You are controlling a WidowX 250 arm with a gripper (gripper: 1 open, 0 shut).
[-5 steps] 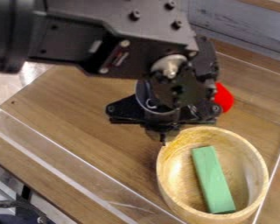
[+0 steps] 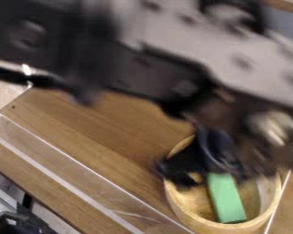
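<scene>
My gripper [image 2: 204,160] is blurred by motion and hangs over the rim of a round pale wooden bowl [image 2: 181,202] at the lower right, partly covering it. A green block [image 2: 227,200] lies in the bowl, its upper end hidden by the gripper. The fingers are too blurred to show how they stand. The dark arm fills the top of the view.
A wooden surface [image 2: 88,137] with clear strips along its front edge spreads across the left and middle, with free room left of the bowl. Dark cables or parts lie beyond the edge at the lower left.
The arm has swung right and down quickly, bringing the gripper over the bowl. The red object seen behind it a second ago is now hidden. The bowl and block look unmoved.
</scene>
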